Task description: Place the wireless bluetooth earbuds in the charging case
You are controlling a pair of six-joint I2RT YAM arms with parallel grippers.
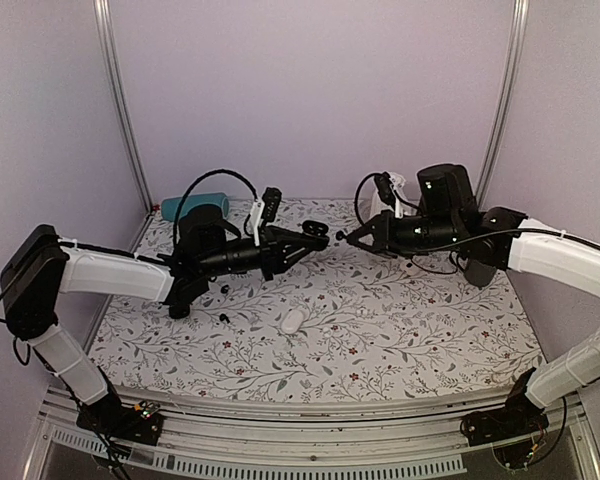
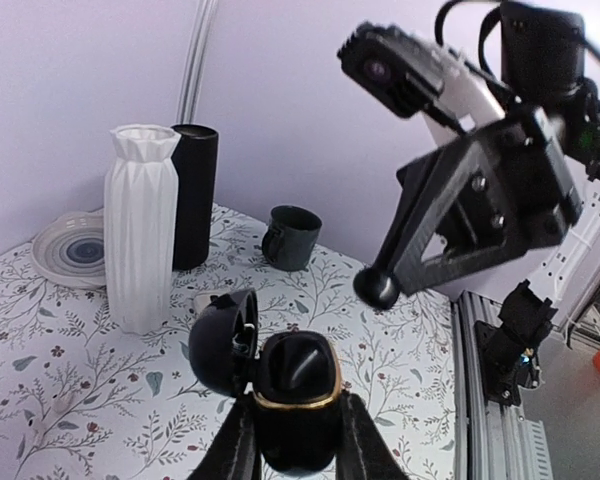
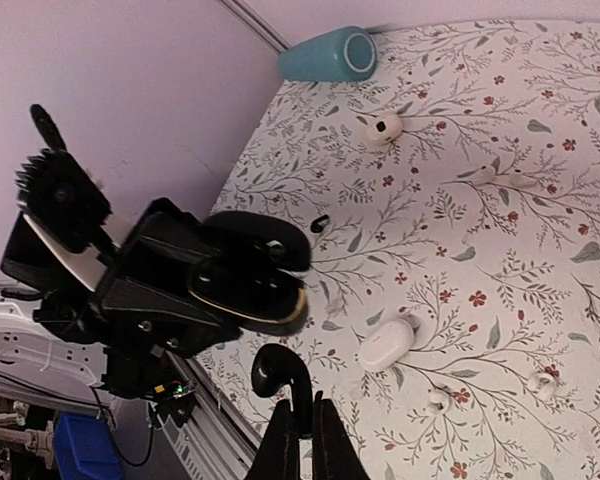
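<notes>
An opened black charging case with a gold rim (image 2: pixel 296 372) is clasped by my left gripper (image 1: pixel 298 243), above the table; its lid (image 2: pixel 218 342) is swung up. Facing it from the right, my right gripper (image 1: pixel 355 238) is shut on the stem of a black earbud (image 3: pixel 272 370). The earbud's round head (image 2: pixel 377 288) points toward the case, with a gap between them. In the right wrist view the case (image 3: pixel 248 300) is above and left of the earbud. Whether the case's slots hold anything is hidden.
On the table lie a white case (image 3: pixel 386 345), small white earbuds (image 3: pixel 438 401) and a small black piece (image 3: pixel 320 223). A white vase (image 2: pixel 142 230), black cylinder (image 2: pixel 194 195) and dark mug (image 2: pixel 291 238) stand around the edges, and a teal cylinder lies on its side at the back. The front middle is mostly clear.
</notes>
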